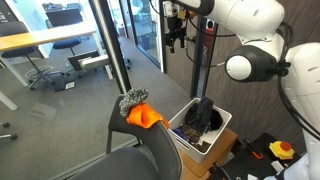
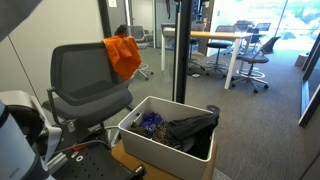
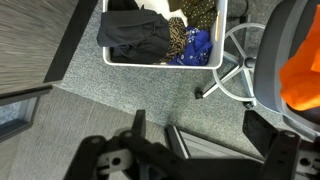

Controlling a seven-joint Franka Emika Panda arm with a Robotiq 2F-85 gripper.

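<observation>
In exterior view 1, my gripper is raised high above the floor, well clear of the bin and the chair. The wrist view has its fingers spread wide at the lower edge; the open gripper has carpet and a metal floor rail showing between them. An orange cloth hangs over the backrest of the grey chair, beside a grey speckled bundle. The white bin holds a dark cloth, a blue patterned cloth and other patterned fabrics.
A dark vertical post rises behind the bin. A wooden-looking panel stands on the bin's other side. A light table and several office chairs are farther back. Open carpet lies around the bin.
</observation>
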